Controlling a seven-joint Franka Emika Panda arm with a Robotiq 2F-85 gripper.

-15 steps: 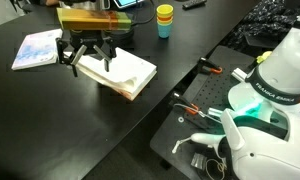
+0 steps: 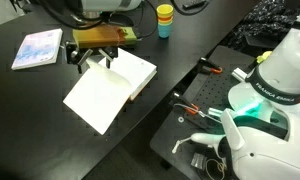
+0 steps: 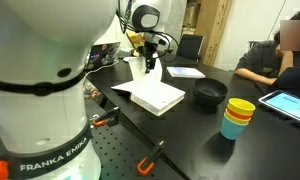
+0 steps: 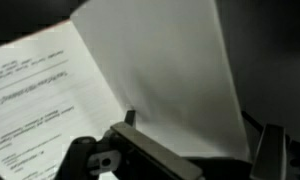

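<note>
A white book [image 2: 138,72] lies open on the dark table. Its cover or a bundle of pages, a blank white flap [image 2: 95,100], spreads out from the book toward the near left and looks partly raised in exterior view 2. Over the flap's far end, my gripper [image 2: 94,64] stands open with its fingers apart. In the wrist view the blank flap [image 4: 165,65] fills the middle, passing behind the gripper's fingers, and a printed page [image 4: 40,110] shows at the left. Whether a finger touches the flap I cannot tell.
A dark bowl [image 3: 209,92] and stacked yellow and blue cups [image 3: 236,118] stand beyond the book. Another book [image 2: 37,48] with a pale cover lies at the far left. A person [image 3: 275,60] sits at the table. Bare table lies left of the flap.
The white flap has swung down and outward from the book toward the near left. My gripper has moved slightly to the right, still open.
</note>
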